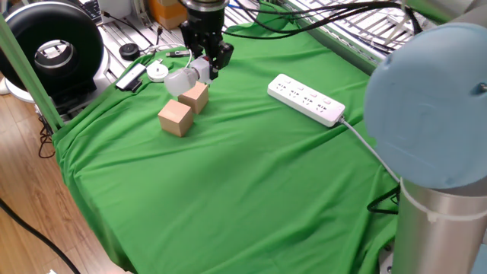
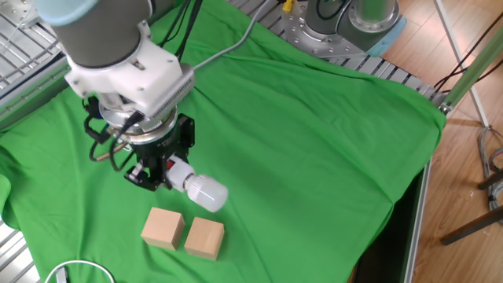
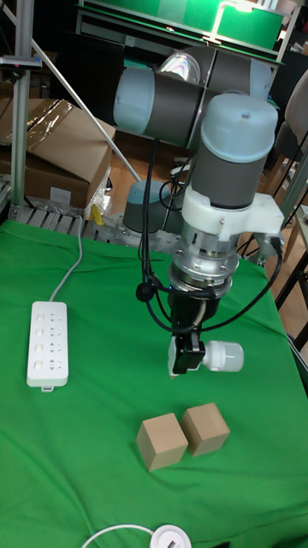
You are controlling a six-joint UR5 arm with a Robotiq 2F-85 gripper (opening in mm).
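Note:
My gripper [image 1: 207, 62] is shut on a white light bulb [image 2: 206, 192], gripping it at its base end. The bulb lies nearly sideways in the fingers, its rounded end pointing out from them. In exterior view 3 the bulb [image 3: 223, 356] hangs above the cloth, clear of the two wooden blocks below. One wooden block [image 1: 176, 119] and a second wooden block [image 1: 195, 97] rest close together on the green cloth. From exterior view 1 the bulb overlaps the top of the farther block, though the other views show it held higher.
A white power strip [image 1: 307, 100] lies on the cloth, its cord running toward the robot base. A white round puck with a cable [image 3: 170, 537] sits near the blocks. Wide areas of green cloth [image 1: 228, 198] are bare. Black cables hang along the arm.

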